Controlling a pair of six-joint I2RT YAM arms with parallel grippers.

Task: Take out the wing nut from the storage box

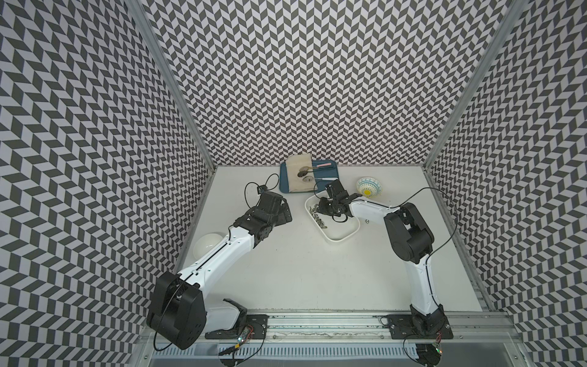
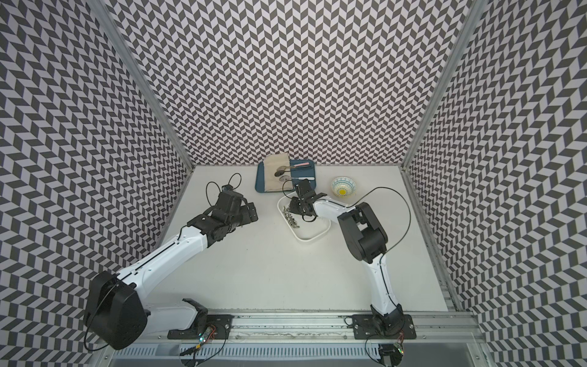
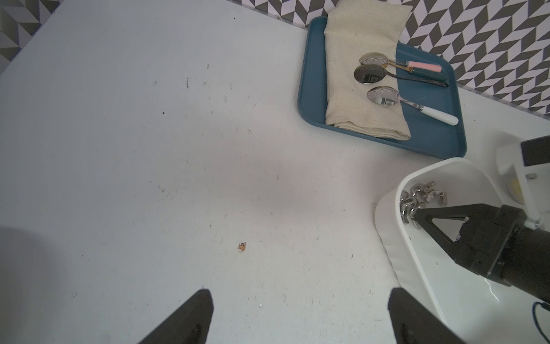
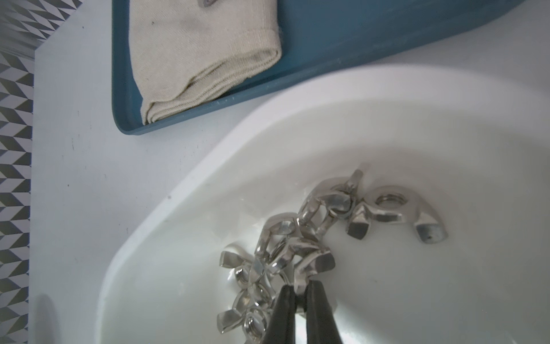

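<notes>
Silvery wing nuts [image 4: 280,229] lie heaped along one wall of the white storage box [image 4: 189,177]. My right gripper is down inside the box, its dark fingers closed on one wing nut [image 4: 315,265] at the near side of the heap. That nut still sits close against the others. In the left wrist view the right gripper comes in from the right over the same heap. My left gripper hangs above bare table left of the box, its fingers wide apart and empty.
Behind the box is a blue tray [image 3: 312,86] with a beige cloth [image 3: 361,109] and several spoons. A patterned bowl [image 1: 368,187] stands to the box's right, a white bowl [image 1: 208,246] at the far left. The table's middle and front are clear.
</notes>
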